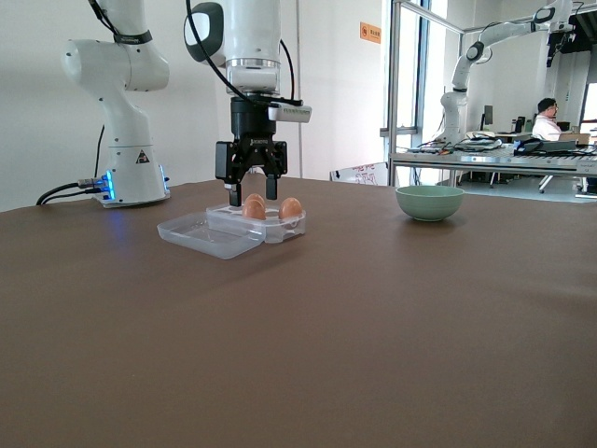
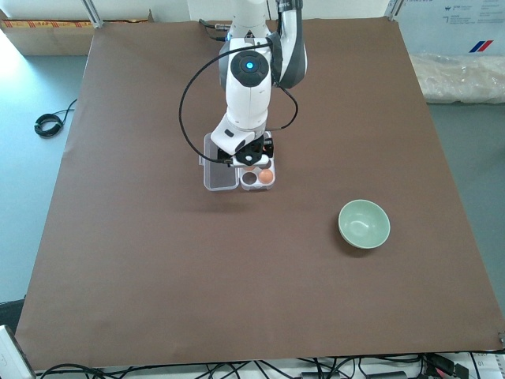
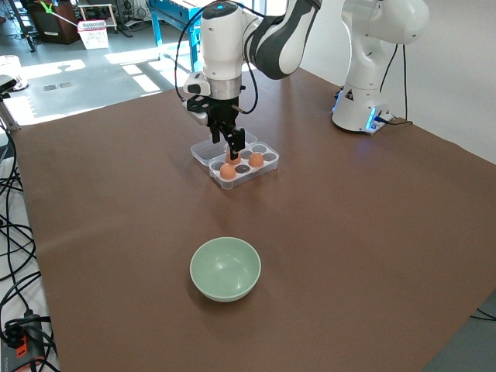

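Note:
A clear plastic egg carton [image 3: 242,178] with its lid [image 1: 201,241] open holds several brown eggs [image 3: 256,160] and some empty cups. My black gripper [image 1: 253,187] points down low over the carton; in the top view its two fingers stand apart, one each side above the eggs at the carton's left part, with no egg visibly lifted. In the left view the arm hides most of the gripper. A pale green bowl [image 2: 364,223] sits empty to the right of the carton in the left view.
The brown table [image 2: 197,276] is mostly clear around the carton and bowl. My white robot arm [image 3: 358,101] stands at the table's edge, with cables. Loose cables lie beyond the table's edges.

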